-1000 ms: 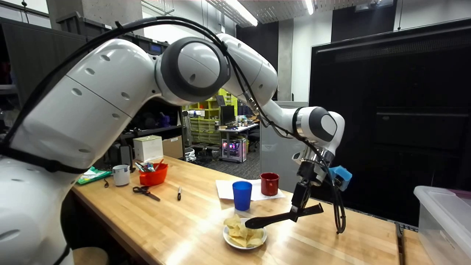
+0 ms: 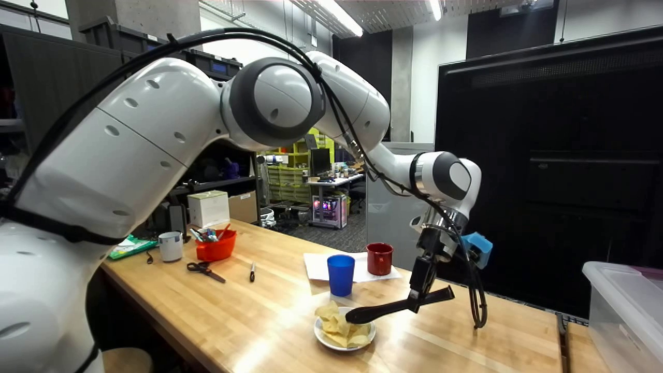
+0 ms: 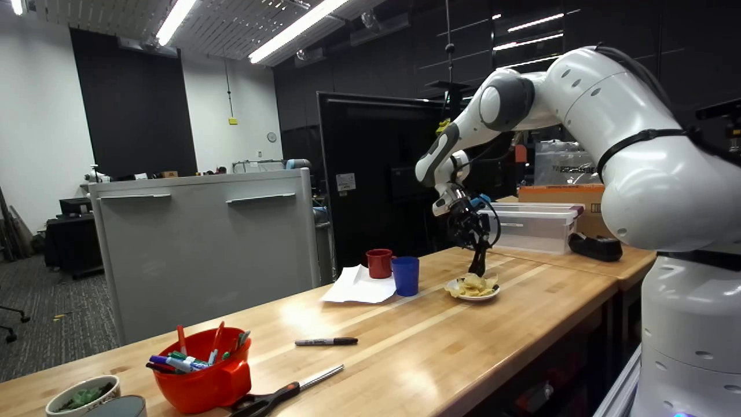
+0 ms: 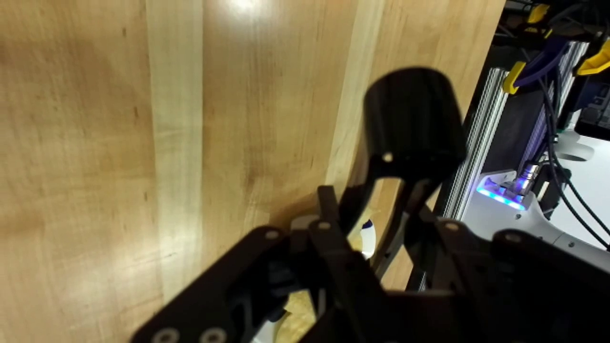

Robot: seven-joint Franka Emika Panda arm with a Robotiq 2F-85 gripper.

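My gripper (image 2: pixel 414 299) points down over the right part of the table, shut on a long black utensil (image 2: pixel 382 310). One rounded end of the utensil reaches left over the rim of a white plate (image 2: pixel 341 346) in exterior view 1; its flat end sticks out to the right. Yellow chips (image 2: pixel 337 328) are piled on the plate. Up close in the wrist view, a broad black end of the utensil (image 4: pixel 414 117) extends beyond the dark fingers (image 4: pixel 328 206). Whether the utensil touches the chips or the plate, I cannot tell.
A blue cup (image 2: pixel 340 275) stands behind the plate, with a red mug (image 2: pixel 379 258) on white paper (image 2: pixel 317 266) beyond it. Scissors (image 2: pixel 202 269), a marker (image 3: pixel 326 341) and a red pen holder (image 2: pixel 215 246) lie farther off. Bare tabletop lies between.
The arm has shifted very slightly, its wrist a touch to the left in exterior view 1. The utensil, plate and chips look almost unchanged.
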